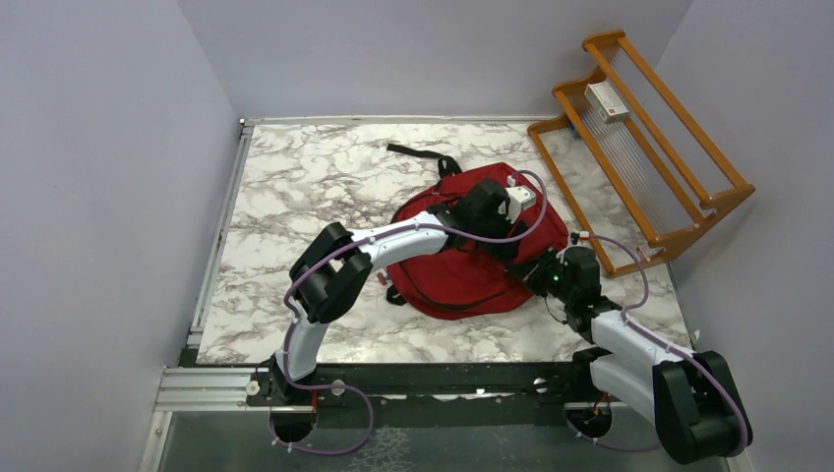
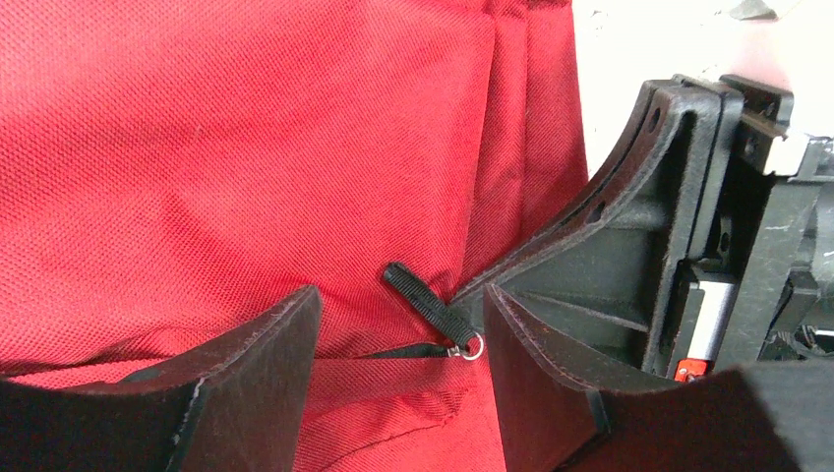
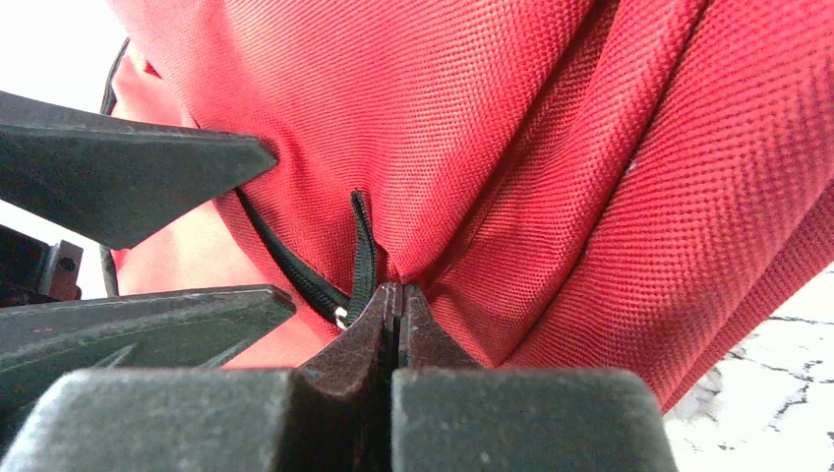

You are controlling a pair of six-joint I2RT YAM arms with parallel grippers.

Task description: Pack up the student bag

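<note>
The red student bag (image 1: 457, 290) lies on the marble table, creased around a zipper. A dark zipper pull (image 2: 425, 303) on a metal ring shows in the left wrist view between the fingers of my left gripper, which stands open above it. My right gripper is shut at the zipper's end, its tips against the cloth beside the pull (image 3: 362, 251); whether anything thin is between them is hidden. In the top view both grippers are close together on the bag's right part.
A wooden rack (image 1: 580, 177) with a light box (image 1: 607, 102) stands at the back right, close beside the bag. The table (image 1: 295, 187) is bare on the left. A black strap (image 1: 413, 151) extends behind the bag.
</note>
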